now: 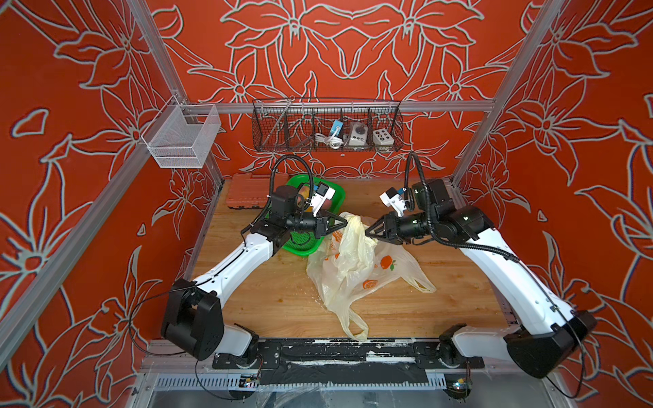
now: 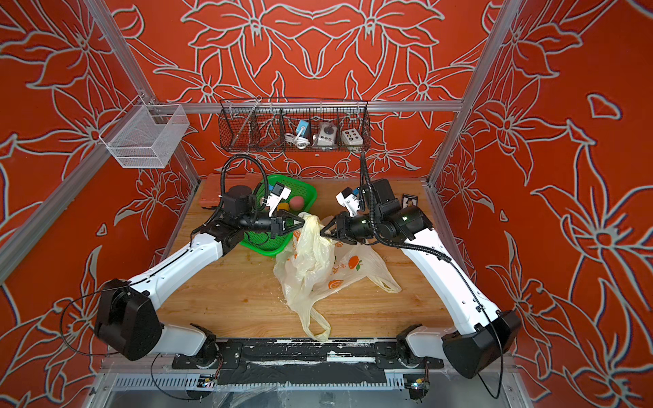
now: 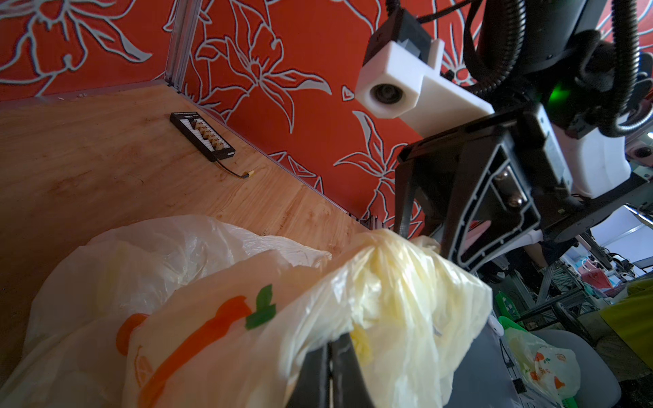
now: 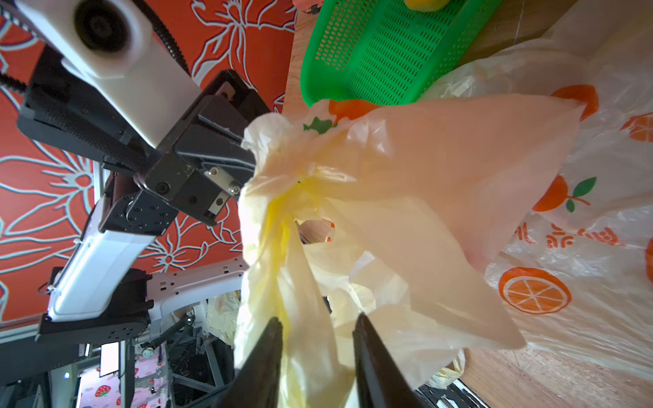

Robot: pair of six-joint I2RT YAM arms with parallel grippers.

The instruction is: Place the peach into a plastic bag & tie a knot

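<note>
A pale yellow, translucent plastic bag [image 1: 353, 261] with orange fruit prints lies bunched on the table, its top edge raised between the arms. My left gripper is shut, with the bag's thin film gathered around its fingertips. On the bag's right side, my right gripper stands part open, a fold of film [image 4: 302, 326] showing between its fingers. A pinkish round fruit [image 2: 296, 202], possibly a peach, sits in the green basket. Whether any fruit is inside the bag cannot be told; the folds hide its inside.
The green basket [image 4: 381, 54] stands behind the left gripper, partly beneath that arm. A red case [image 1: 248, 191] lies at the back left, and a small black device [image 3: 202, 134] at the back right. Bare wood lies at the front left and the right.
</note>
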